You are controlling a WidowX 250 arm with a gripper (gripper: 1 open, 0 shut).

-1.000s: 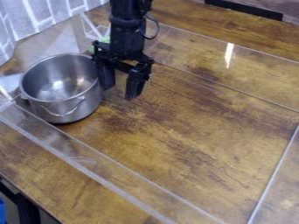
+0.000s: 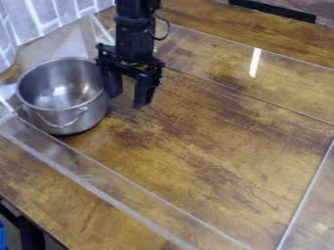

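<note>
My black gripper (image 2: 131, 86) hangs at the upper middle, just right of a steel pot (image 2: 65, 107) with a wire handle. Its two dark fingers point down beside the pot's right rim; whether they touch it I cannot tell. I see nothing clearly held between them. A small green object behind the arm is mostly hidden.
The wooden tabletop (image 2: 216, 146) is clear across the middle and right. Clear panels or edges run along the left, bottom and right. A pale crumpled covering lies at the back left.
My gripper has shifted slightly left, toward the pot. The pot has also shifted slightly left.
</note>
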